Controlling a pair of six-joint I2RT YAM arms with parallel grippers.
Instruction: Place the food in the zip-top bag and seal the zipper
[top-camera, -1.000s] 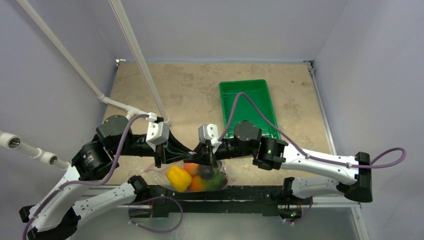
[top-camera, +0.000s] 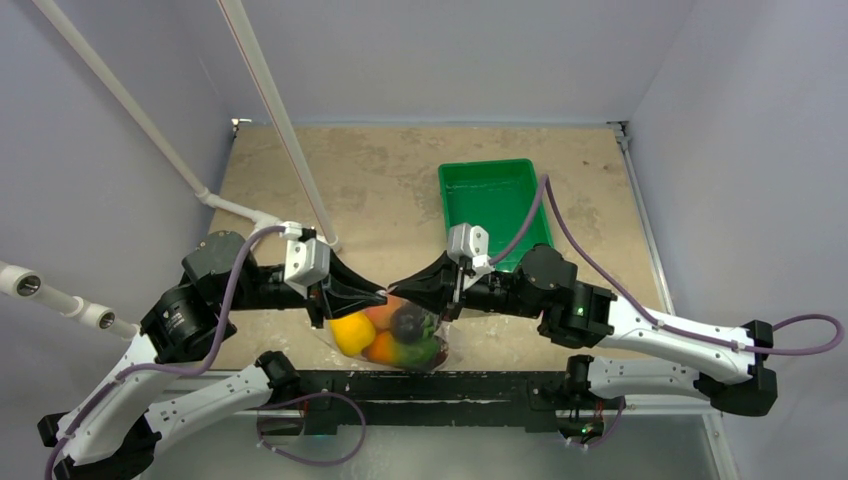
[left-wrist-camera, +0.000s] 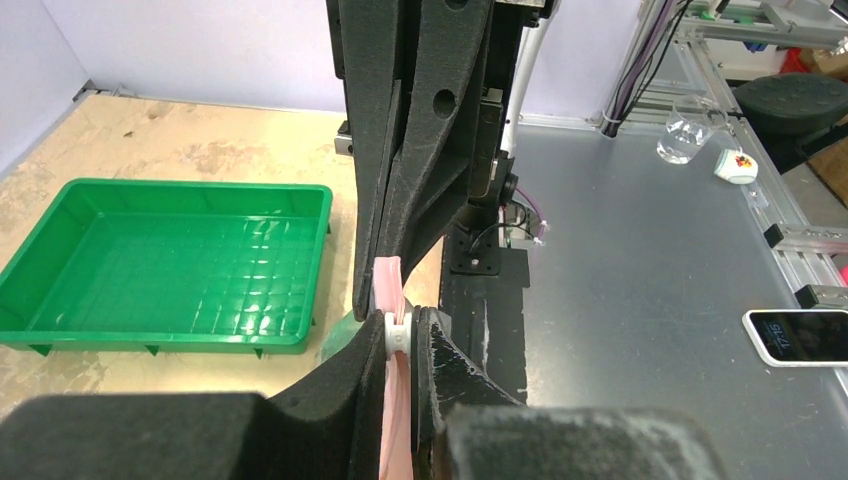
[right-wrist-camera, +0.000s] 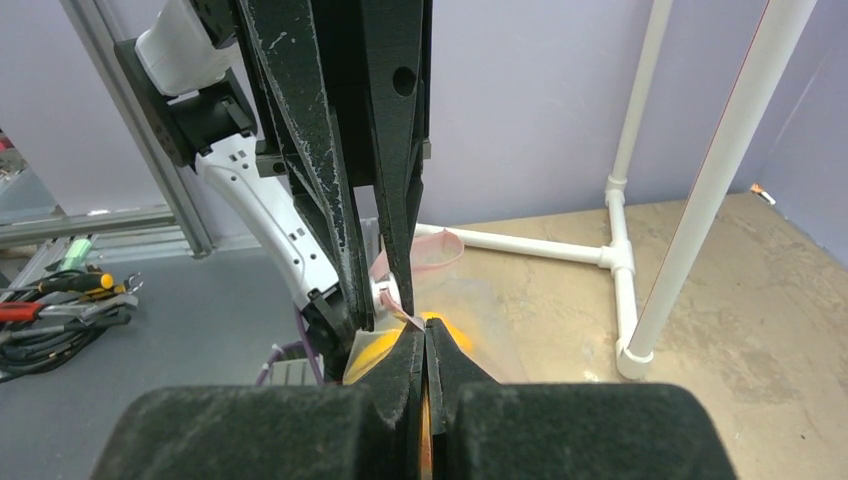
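Observation:
The clear bag of food hangs beneath both grippers, holding yellow, orange, green and dark pieces. My left gripper is shut on the bag's pink zipper strip and white slider, seen close up in the left wrist view. Facing it, my right gripper is shut at the top of the bag, its tips meeting by the pink strip; whether the strip is between them is unclear. In the right wrist view a pink loop of the strip shows behind the left gripper.
An empty green bin stands at the back right. White pipes run along the left side and rise near the middle. The back of the board is clear apart from the green bin and the pipes.
Since about a second ago my right gripper and arm have moved mainly to the right in the top view. The bag has shifted slightly; the left gripper has barely moved.

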